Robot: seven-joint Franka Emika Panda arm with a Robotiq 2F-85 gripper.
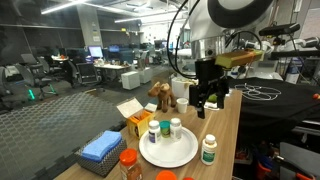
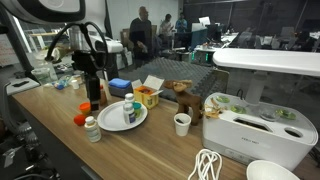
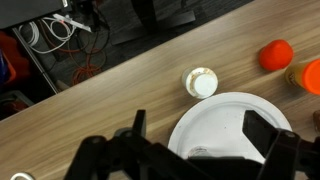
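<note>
My gripper hangs above the table with its fingers spread and nothing between them. Below it in the wrist view, a small white-capped bottle (image 3: 200,82) stands upright just beyond the fingertips, beside the white plate (image 3: 186,130). In exterior view 1 that bottle (image 1: 208,151) is on bare wood to the right of the plate (image 1: 168,153), lower than the gripper (image 1: 205,106). Several small bottles stand on the plate, two with white caps (image 1: 175,129) and one with a teal cap (image 1: 154,132). The wrist view shows only part of these.
An orange box (image 1: 137,120), a blue block (image 1: 100,147) and orange-brown jars (image 1: 130,165) stand around the plate. A brown plush toy (image 2: 182,95), white mug (image 2: 182,124), coiled white cable (image 2: 207,163) and white bowl (image 2: 270,171) lie farther along the table.
</note>
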